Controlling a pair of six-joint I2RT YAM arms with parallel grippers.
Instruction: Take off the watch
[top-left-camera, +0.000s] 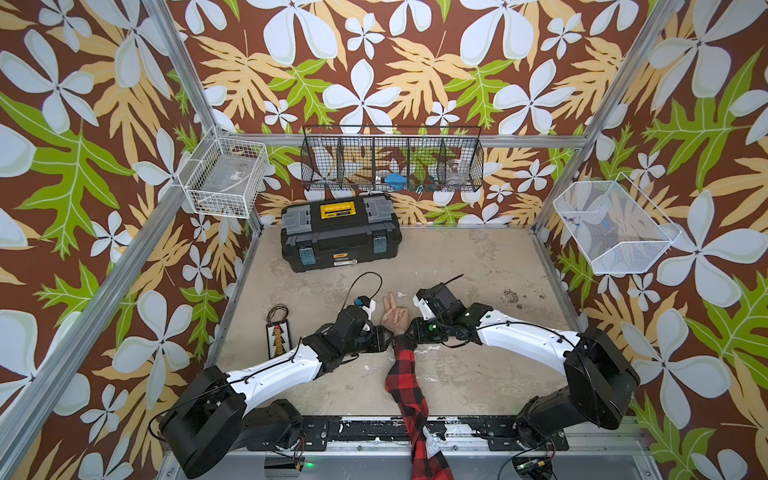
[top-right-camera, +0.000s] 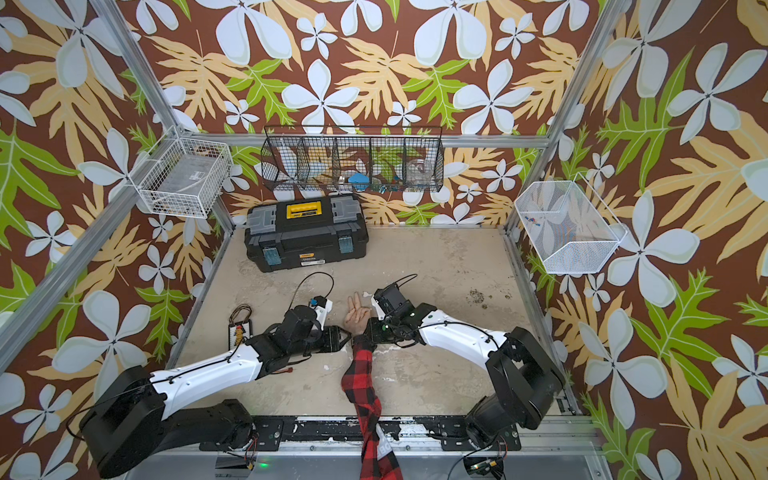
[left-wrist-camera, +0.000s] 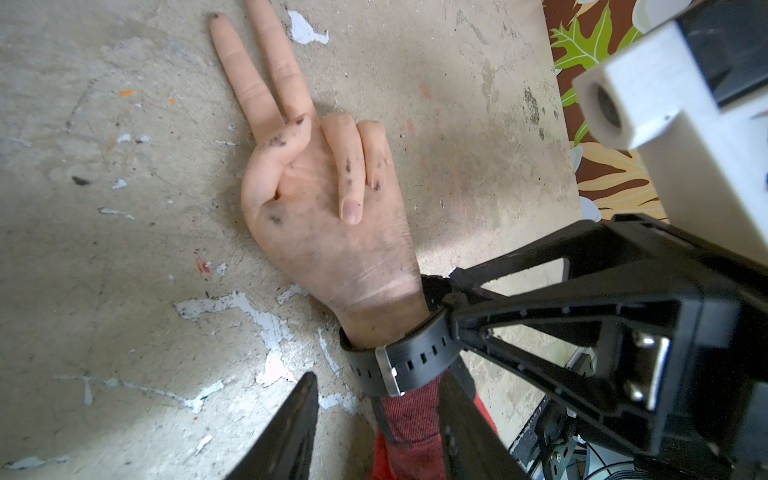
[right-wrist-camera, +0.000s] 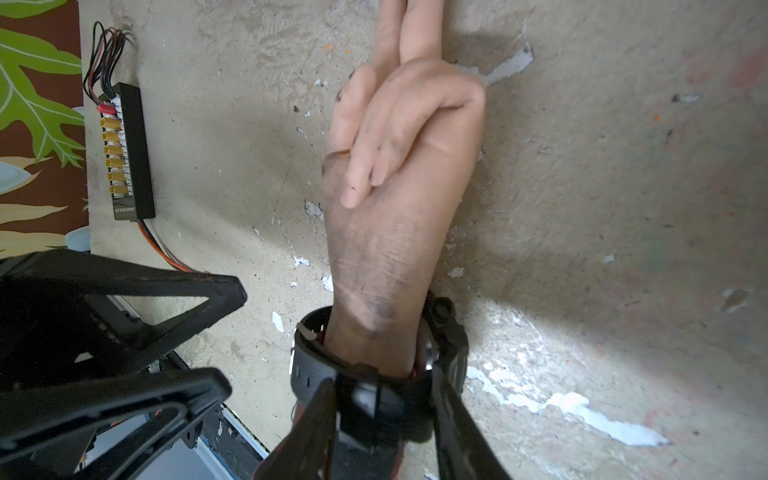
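Note:
A black watch (left-wrist-camera: 416, 356) circles the wrist of a model hand (left-wrist-camera: 352, 248) lying palm up, in a red checked sleeve (top-left-camera: 406, 384). Its strap shows a silver buckle (left-wrist-camera: 388, 369) and a row of holes. From the left, my left gripper stands part open just short of the strap, nothing between its fingers. My right gripper is at the strap from the right, fingers part open, with black strap (right-wrist-camera: 364, 396) showing in the gap. Whether its tips press on the strap is hard to see.
A black toolbox (top-left-camera: 340, 240) stands at the back left. A power strip with cables (right-wrist-camera: 128, 160) lies behind the left arm. Wire baskets (top-left-camera: 392, 164) hang on the walls. Table surface to the right and behind the hand is free.

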